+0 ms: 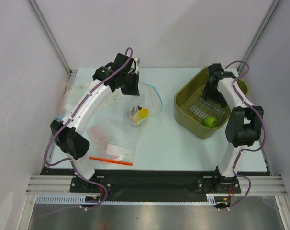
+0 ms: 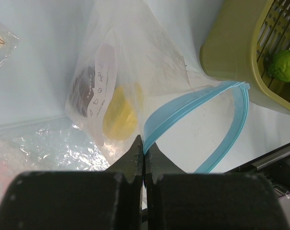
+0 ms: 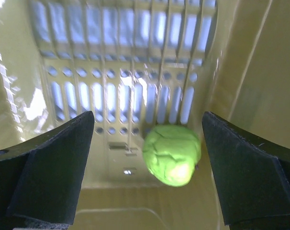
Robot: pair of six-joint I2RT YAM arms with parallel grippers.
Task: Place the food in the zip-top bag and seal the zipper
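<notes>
My left gripper is shut on the blue zipper rim (image 2: 183, 108) of a standing zip top bag (image 1: 152, 98), whose mouth gapes open. Inside it lie a yellow food item (image 2: 120, 115) and a dark purple one (image 2: 83, 91), seen through the plastic. My right gripper is open inside the olive bin (image 1: 185, 115), with a green food item (image 3: 171, 153) on the bin floor between and below its fingers.
Flat clear bags (image 1: 111, 143) lie on the left of the white table, one with an orange zipper. Bare table shows between the standing bag and the bin and in front of the bin.
</notes>
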